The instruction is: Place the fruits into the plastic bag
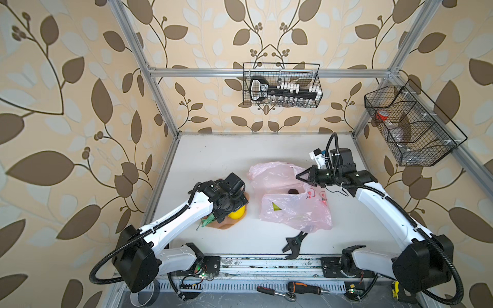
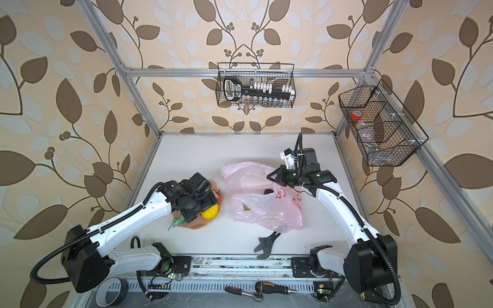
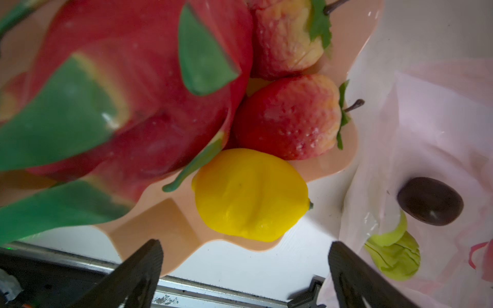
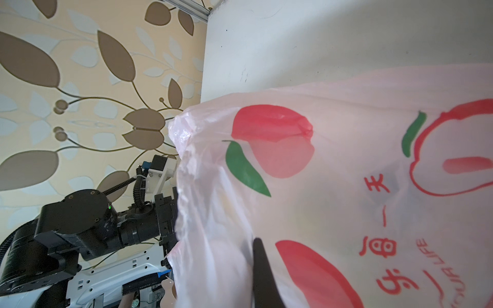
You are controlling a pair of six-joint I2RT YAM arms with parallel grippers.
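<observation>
In the left wrist view a yellow lemon lies at the edge of a peach-coloured tray, beside two red-yellow strawberry-like fruits and a large red dragon fruit with green leaves. My left gripper stands open above the tray, nothing between its fingers. The pink plastic bag lies spread to the right; a dark oval fruit and a yellow-green item show in its mouth. At the bag's raised edge my right gripper is shut on the thin film; one finger shows against it.
A black clamp-like tool lies at the table's front, by the bag. Wire baskets hang on the back and right frame. The table's back left is bare.
</observation>
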